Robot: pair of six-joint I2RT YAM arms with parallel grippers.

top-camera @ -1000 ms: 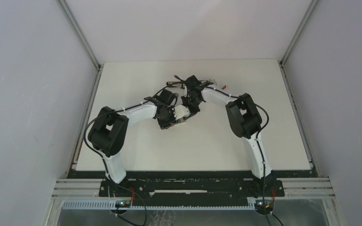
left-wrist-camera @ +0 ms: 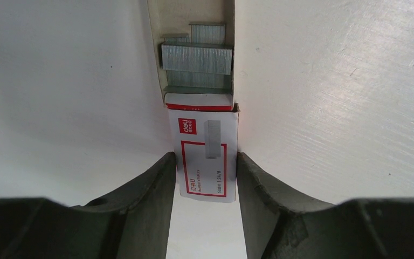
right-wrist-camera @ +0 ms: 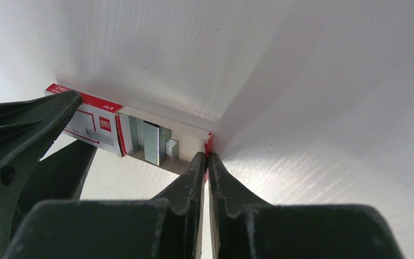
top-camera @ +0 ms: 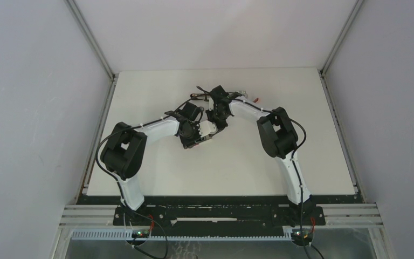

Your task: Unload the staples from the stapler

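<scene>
A white and red deli staple box [left-wrist-camera: 199,178] has its inner tray [left-wrist-camera: 194,13] slid partly out, with several staple strips [left-wrist-camera: 196,58] inside. My left gripper is shut on the box sleeve, seen from both wrist views. My right gripper is shut on the red-edged far end of the tray [right-wrist-camera: 188,148]. In the top view both grippers meet over the middle of the table, largely hiding the box.
Long metallic and dark objects [top-camera: 198,96] lie behind the grippers near the back, with a small red item [top-camera: 256,100] to their right, partly hidden. The rest of the white table [top-camera: 156,172] is clear.
The right arm has shifted very slightly in the top view. The left arm looks unchanged.
</scene>
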